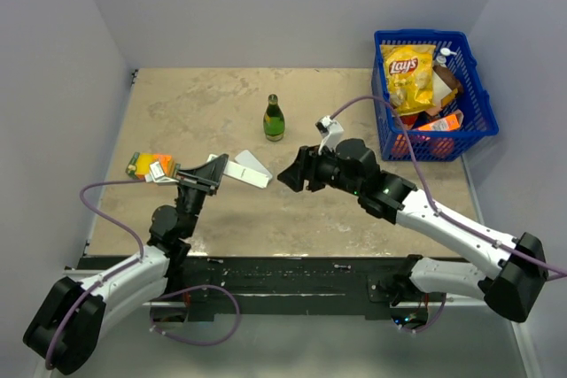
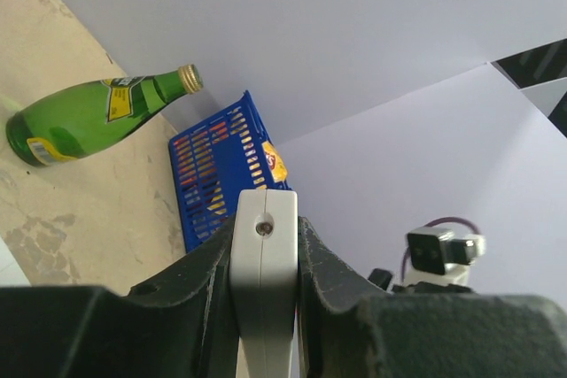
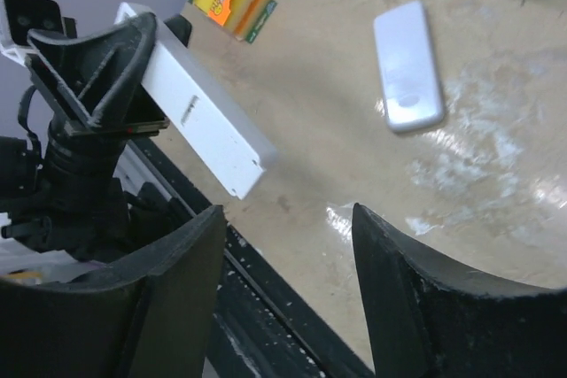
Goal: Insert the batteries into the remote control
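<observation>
My left gripper (image 1: 209, 174) is shut on the white remote control (image 1: 246, 174), which it holds raised; in the left wrist view the remote's end (image 2: 264, 281) fills the space between the fingers, and in the right wrist view its long body (image 3: 204, 126) angles out from them. A flat white piece (image 3: 407, 64), apparently the battery cover, lies on the table beyond. My right gripper (image 1: 303, 171) stands open, to the right of the remote and apart from it, with nothing between its fingers.
A small yellow-orange pack (image 1: 149, 164), possibly the batteries, lies at the left. A green bottle (image 1: 274, 121) stands at the back middle. A blue basket (image 1: 478, 121) of snacks occupies the back right. The table's front right is clear.
</observation>
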